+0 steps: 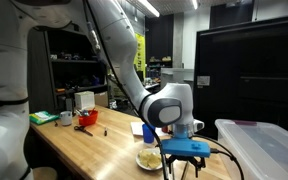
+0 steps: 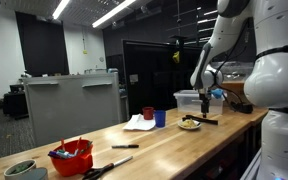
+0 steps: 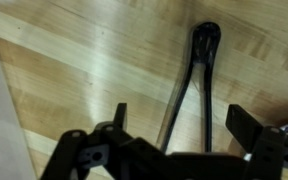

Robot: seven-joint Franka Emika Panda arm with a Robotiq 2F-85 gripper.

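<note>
Black tongs (image 3: 205,45) lie on the wooden table in the wrist view, their joined end pointing up the picture and two thin arms running down. My gripper is open above them, one finger on either side of the tongs and nothing held. The lower ends of the tongs are hidden behind the gripper body. Exterior view 2 has the gripper (image 2: 205,108) low over the far end of the table, near the dark tongs (image 2: 200,121).
A plate with yellowish contents (image 2: 190,124) sits beside the tongs, with a blue cup (image 2: 160,118) behind it. A large white bin (image 1: 259,150) borders the right side. Far off stands a red container (image 2: 71,157); the table's middle is mostly clear.
</note>
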